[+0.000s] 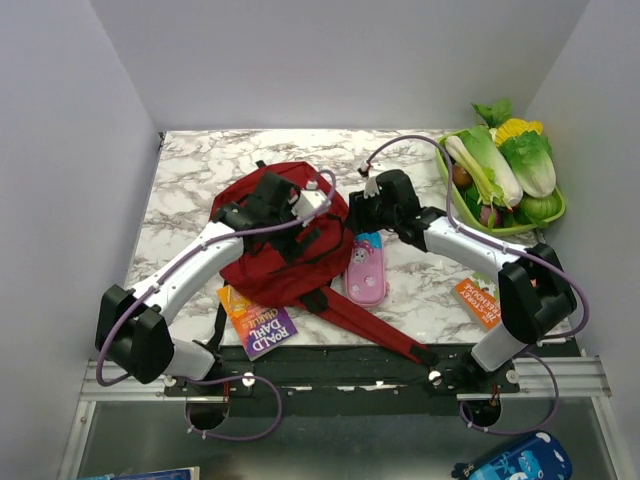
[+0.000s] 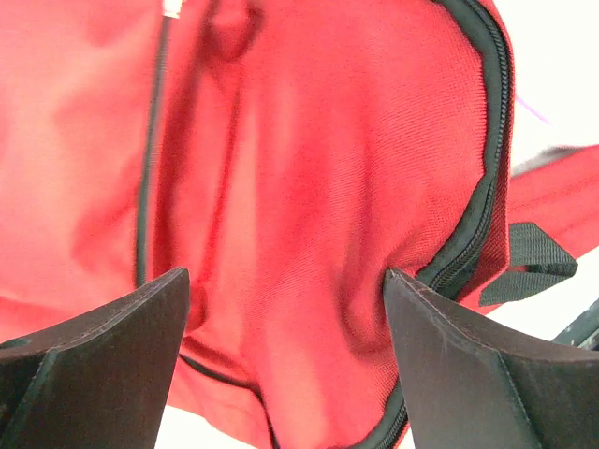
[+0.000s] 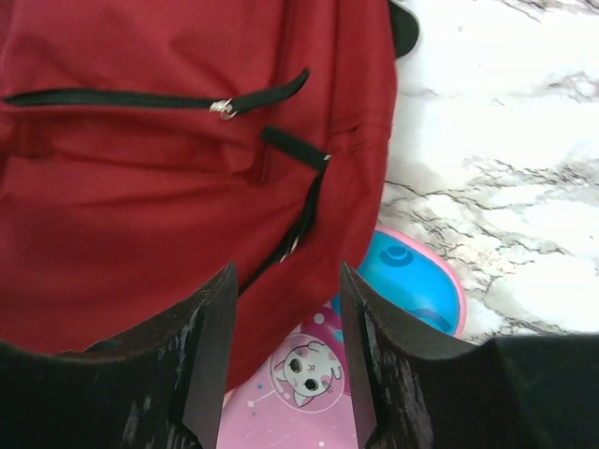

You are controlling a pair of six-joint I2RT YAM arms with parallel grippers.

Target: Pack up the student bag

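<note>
A red school bag (image 1: 262, 284) lies spread on the marble-look table, its fabric wrinkled. Over its middle, my left gripper (image 1: 306, 243) is open; the left wrist view shows both fingertips apart, with the right one against the fabric by a dark zipper (image 2: 489, 140). My right gripper (image 1: 354, 215) stands open at the bag's right edge. Beneath it, in the right wrist view, are a zip pull (image 3: 223, 108) and a pink pencil case (image 3: 309, 374) with a blue end (image 3: 412, 281). The bag's edge overlaps part of that case.
A colourful book (image 1: 262, 325) lies partly under the bag's lower left, and an orange book (image 1: 478, 303) lies to the right. A red strap (image 1: 365, 325) crosses the front. The green vegetable basket (image 1: 558, 215) occupies the back right. A blue pouch (image 1: 525, 460) is below the table edge.
</note>
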